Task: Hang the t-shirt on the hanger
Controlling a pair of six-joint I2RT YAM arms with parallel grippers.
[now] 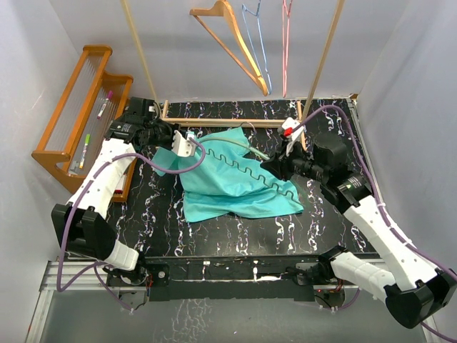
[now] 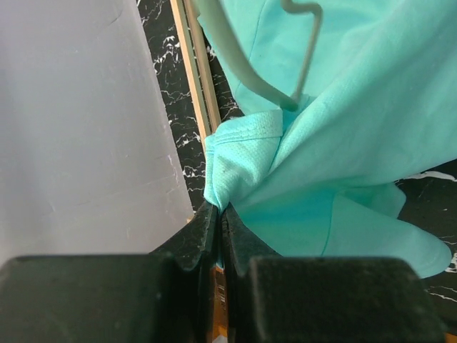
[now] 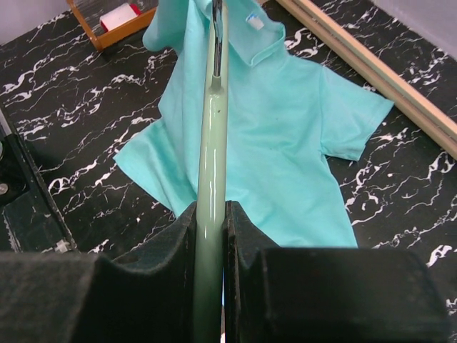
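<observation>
The turquoise t-shirt is spread over the dark marble surface. My left gripper is shut on a bunched, raised edge of it. A pale green hanger is in my right gripper, which is shut on it and holds it out over the shirt toward the left. In the left wrist view, the hanger's end reaches down at the bunched fabric just beyond my left fingers; whether it is inside the shirt I cannot tell.
A wooden rack stands at the left wall. A wooden frame lies along the back. Wooden, blue and pink hangers hang above the back. The front strip of the surface is clear.
</observation>
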